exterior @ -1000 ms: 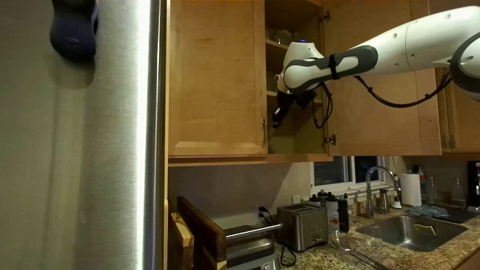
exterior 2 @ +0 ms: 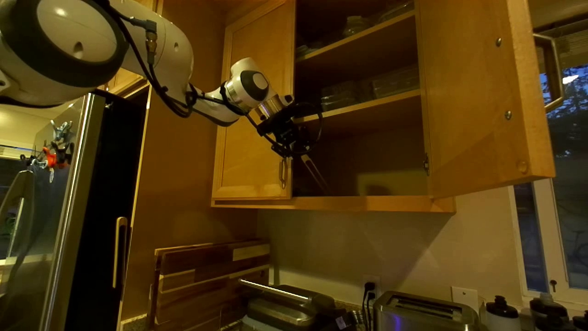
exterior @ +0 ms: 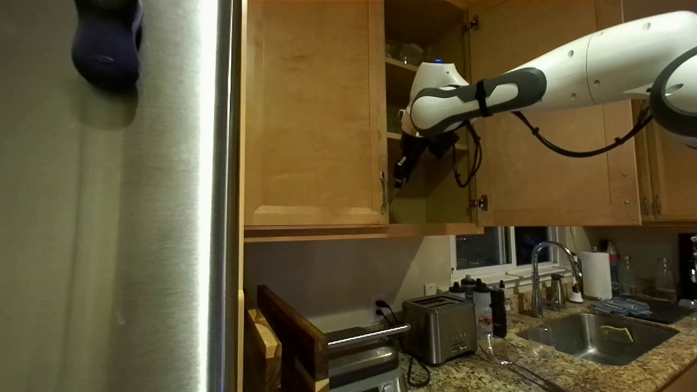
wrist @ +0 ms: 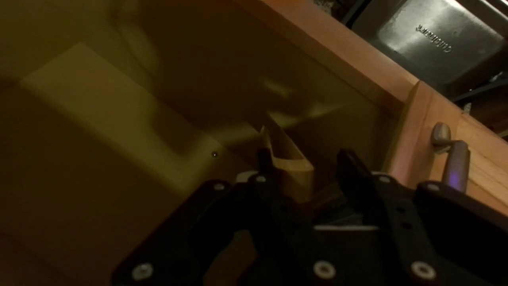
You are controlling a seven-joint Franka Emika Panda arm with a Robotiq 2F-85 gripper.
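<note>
Inside the open cabinet, my gripper points down into the lower compartment, its two dark fingers apart. Between them shows the bent end of a pale wooden tongs-like piece (wrist: 299, 183), closer to the left finger (wrist: 264, 159); a gap separates it from the right finger (wrist: 350, 164). Its two thin arms reach down and away into shadow. Exterior view 2 has the same wooden piece (exterior 2: 306, 159) slanting below the gripper (exterior 2: 292, 150). Whether a finger touches it, I cannot tell. In exterior view 1 the gripper (exterior: 399, 182) hangs beside the closed door's handle.
The closed cabinet door (exterior 2: 253, 110) is close on the left, with its handle (wrist: 458, 164) near my fingers. The right door (exterior 2: 479, 99) stands wide. Glassware sits on the upper shelves. Below are a toaster (exterior: 441, 330) and cutting boards (exterior: 294, 333).
In exterior view 1, the arm and gripper have shifted only very slightly, the gripper tip a little left and down. Nothing else has visibly moved.
</note>
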